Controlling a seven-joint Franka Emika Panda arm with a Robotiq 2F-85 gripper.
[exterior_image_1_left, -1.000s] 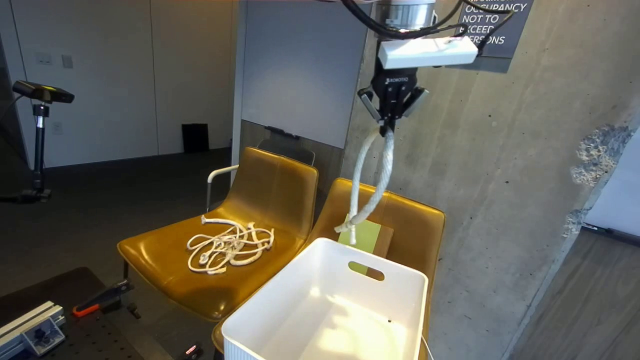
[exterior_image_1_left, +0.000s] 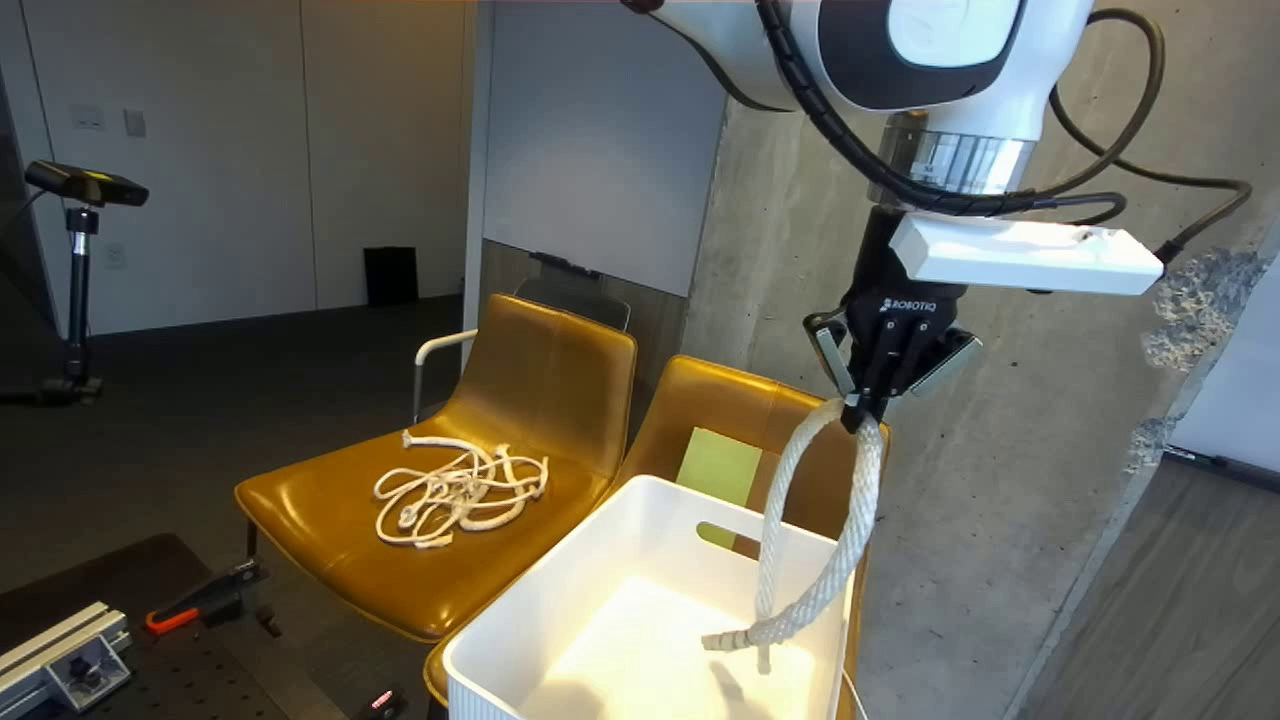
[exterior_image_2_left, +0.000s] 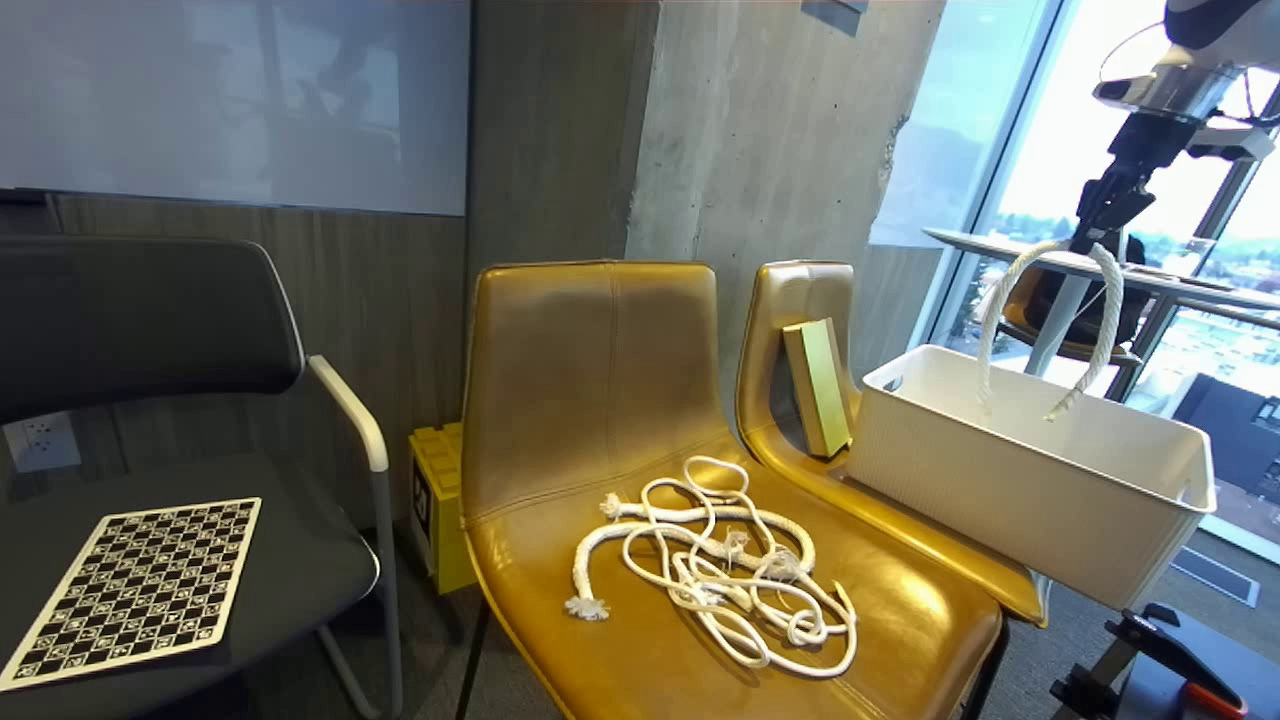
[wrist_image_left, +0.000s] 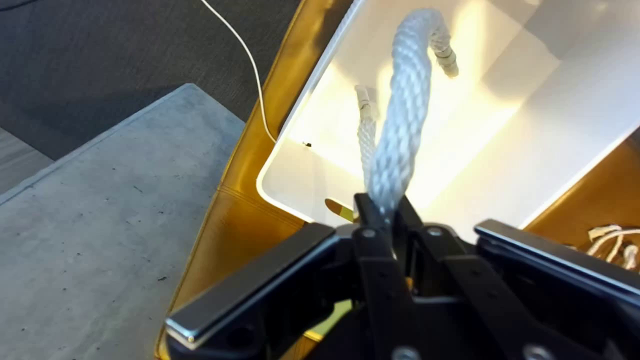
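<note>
My gripper (exterior_image_1_left: 860, 416) is shut on a thick white rope (exterior_image_1_left: 857, 510), which hangs from the fingertips in a bent arch with both ends down. Below it stands the white bin (exterior_image_1_left: 576, 576); in exterior view 2 the rope's ends (exterior_image_2_left: 1065, 406) dip past the rim of the bin (exterior_image_2_left: 996, 480). From the wrist, the rope (wrist_image_left: 400, 114) runs out from between the fingers over the bin's bright floor. On the seat of the left tan chair lies a tangled pile of white ropes (exterior_image_2_left: 720, 564), thick and thin together.
The bin sits on a second tan chair (exterior_image_2_left: 810, 486), with a green-and-brown block (exterior_image_1_left: 720, 466) against its backrest. A concrete wall (exterior_image_1_left: 1020, 480) rises behind. At the front left are a metal rail (exterior_image_1_left: 60, 654) and a clamp (exterior_image_1_left: 204, 598). A black chair (exterior_image_2_left: 144, 348) holds a patterned board.
My gripper has moved right and downward with the rope in it. The rope was above the bin's far edge and now hangs into the bin's opening. The rope pile has not moved.
</note>
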